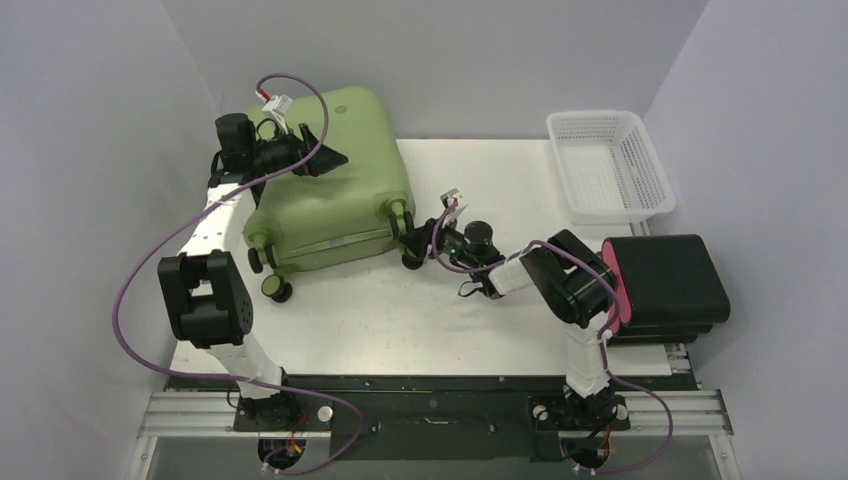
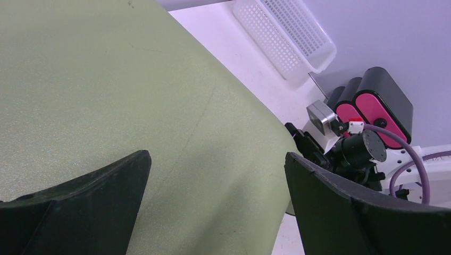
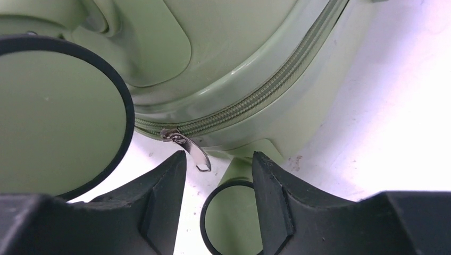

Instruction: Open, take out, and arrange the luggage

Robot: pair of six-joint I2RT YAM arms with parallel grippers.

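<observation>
A large green suitcase point(image 1: 355, 150) lies on its side at the left of the white table. Over its top my left gripper stands open, with only the smooth green shell below. At the suitcase's front right corner, by a wheel, my right gripper is open. In the right wrist view a silver zipper pull point(image 3: 197, 154) hangs from the zip point(image 3: 239, 109) between its fingertips, slightly above them, with a green wheel point(image 3: 231, 223) below.
A white plastic basket point(image 1: 605, 170) stands at the back right. A black case with pink sides point(image 1: 670, 280) sits at the front right. The table's middle, front and back, is clear.
</observation>
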